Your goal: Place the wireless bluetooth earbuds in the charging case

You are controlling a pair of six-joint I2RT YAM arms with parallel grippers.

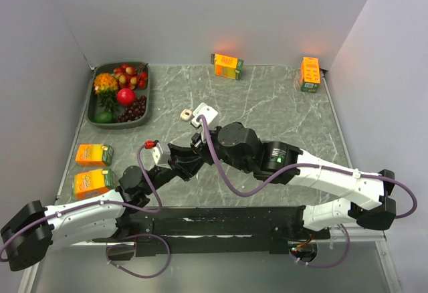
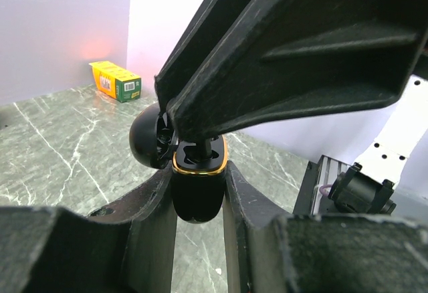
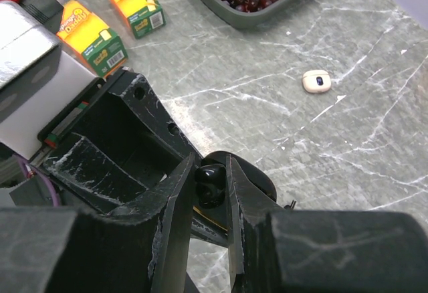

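My two grippers meet over the middle-left of the grey marble table. In the left wrist view my left gripper is shut on the black charging case (image 2: 198,196), which has a gold rim and a rounded lid standing up behind it. My right gripper is shut on a small glossy black earbud, held right at the case; in the left wrist view its dark fingers reach down into the case's opening. Whether the earbud is seated inside cannot be told. A small cream-coloured case (image 3: 316,81) lies on the table.
A grey tray of fruit (image 1: 99,122) sits at the back left. Yellow boxes stand at the left (image 1: 93,154), the back (image 1: 228,66) and the back right (image 1: 309,74). The right part of the table is clear beneath my right arm.
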